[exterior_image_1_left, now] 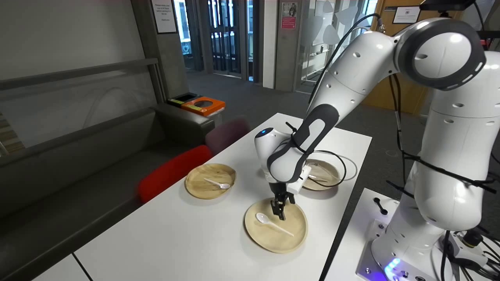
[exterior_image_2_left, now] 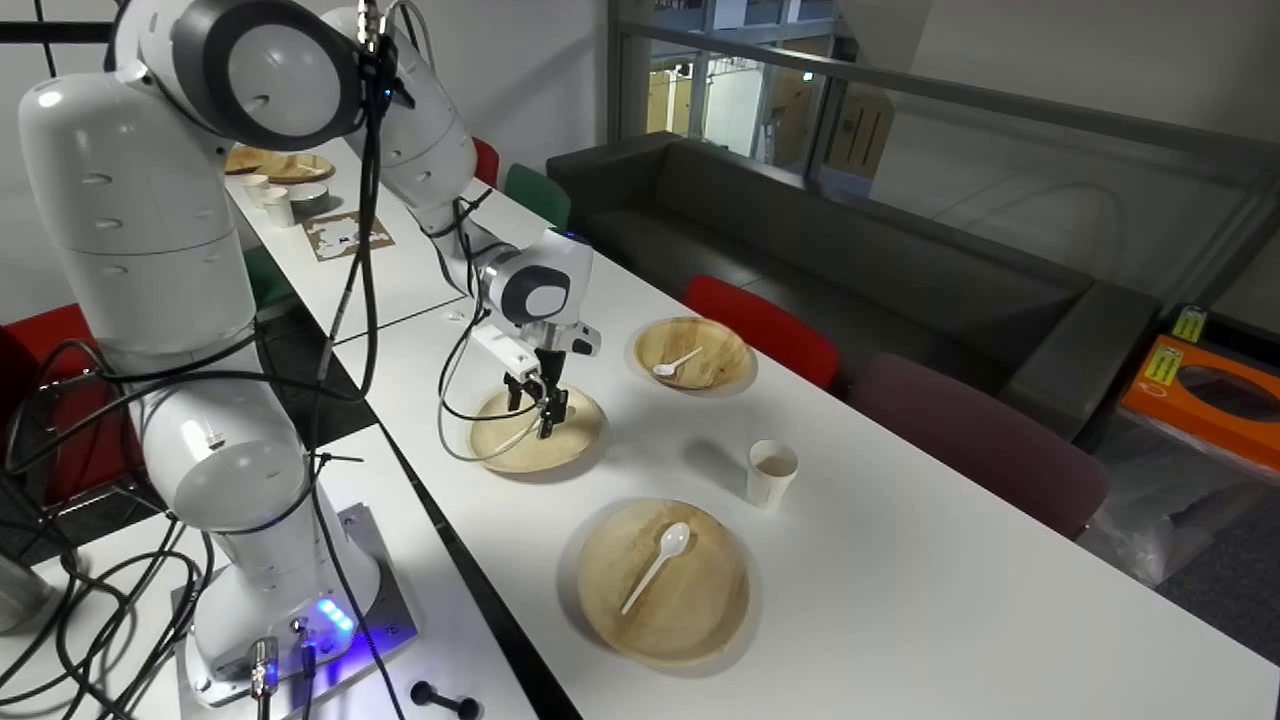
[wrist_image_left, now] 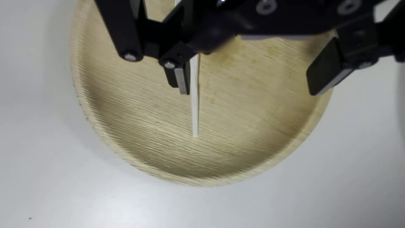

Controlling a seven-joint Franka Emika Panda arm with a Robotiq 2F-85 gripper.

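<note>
A white plastic spoon [exterior_image_1_left: 278, 228] lies on the round wooden plate [exterior_image_1_left: 293, 216] nearest the first exterior camera. Over this plate is my gripper [exterior_image_1_left: 284, 209], pointing down with its fingers apart. In the wrist view, the spoon's straight handle [wrist_image_left: 194, 110] runs just inside the left finger [wrist_image_left: 182, 81] of the open gripper. The right finger [wrist_image_left: 322, 72] is far from the handle, near the plate's right rim. The gripper hardware hides the spoon's bowl end there. Whether the fingertips touch the plate, I cannot tell.
Two more plates hold spoons: one toward the sofa [exterior_image_2_left: 714, 372], one at the far right in exterior view 1 [exterior_image_1_left: 323, 185]. A white paper cup [exterior_image_2_left: 768, 476] stands between them. Cables [exterior_image_2_left: 441, 402] hang by the wrist. The table's front-left area is clear in exterior view 1.
</note>
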